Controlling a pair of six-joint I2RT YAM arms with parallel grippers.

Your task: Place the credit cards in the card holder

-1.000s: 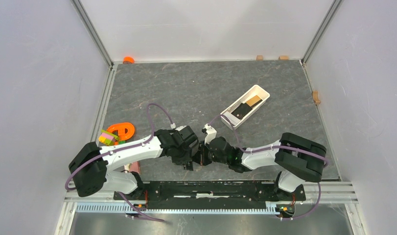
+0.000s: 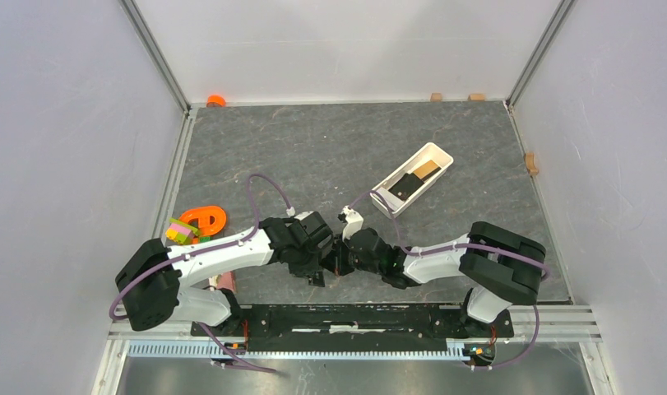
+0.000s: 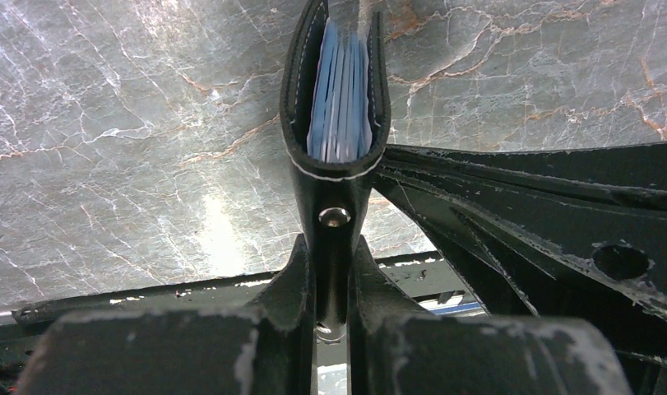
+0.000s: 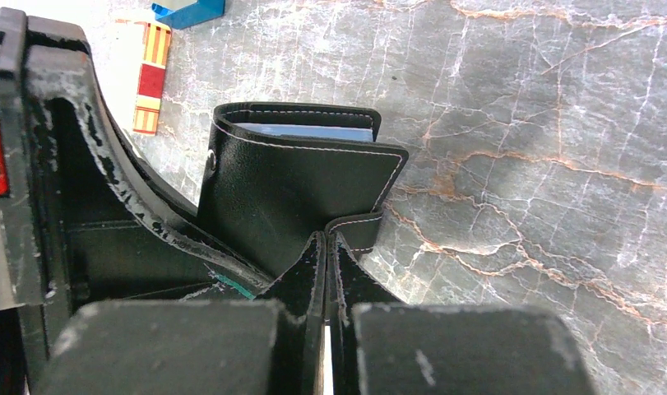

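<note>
The black leather card holder [image 3: 336, 169] stands upright, its open mouth showing the pale blue edges of several cards or sleeves [image 3: 340, 95] inside. My left gripper is shut on the holder near its snap-studded strap. From the side, the right wrist view shows the holder [image 4: 289, 189] with a pale blue edge peeking from its top. My right gripper is shut, its tips over the holder's lower stitched tab; nothing shows between them, and whether they touch it I cannot tell. From above, both grippers meet near the front middle and mostly hide the holder.
A white tray [image 2: 435, 149] with flat black, tan and pale pieces lies right of centre. Toward the left edge sit an orange ring-shaped piece [image 2: 218, 221] and coloured blocks [image 2: 179, 232]. Most of the back of the table is clear.
The right arm has shifted very slightly over the last second, its elbow a touch to the left. My left arm and the tray stay where they were.
</note>
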